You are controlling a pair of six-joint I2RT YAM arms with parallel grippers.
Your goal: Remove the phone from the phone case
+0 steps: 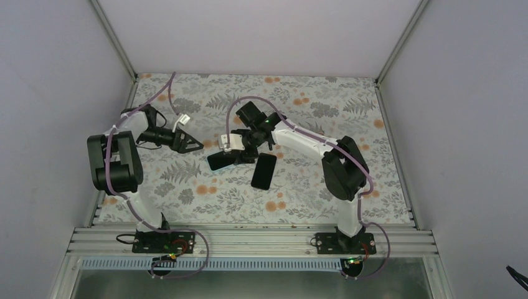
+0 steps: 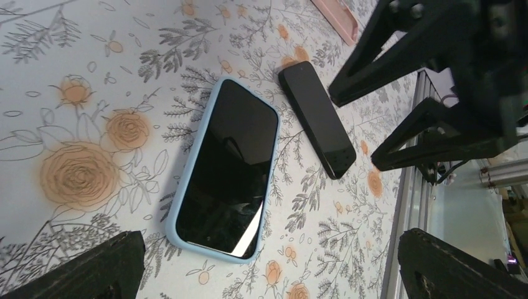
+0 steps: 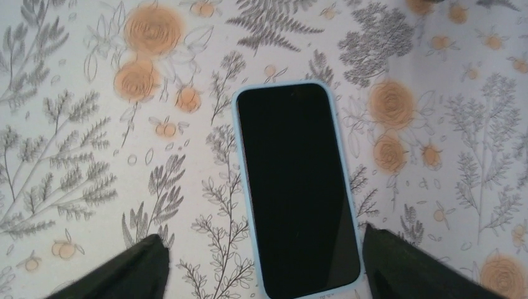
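Note:
A black-screened phone (image 2: 230,162) lies face up in its light-blue case (image 2: 188,187), whose rim shows all round it in the left wrist view. Above the table at the left, my left gripper (image 1: 198,145) is open, its dark fingers (image 2: 81,268) spread wide at the lower corners of its own view. My right gripper hangs over the right end of the phone in the top view. Its fingers (image 3: 389,261) stand apart on either side of the phone in the right wrist view, blurred and holding nothing.
A plain black slab (image 1: 264,172), possibly another phone, lies just right of the cased phone. Part of a pink tray-like object (image 2: 339,18) shows at the top of the left wrist view. Floral table surface is clear in front and at the far right.

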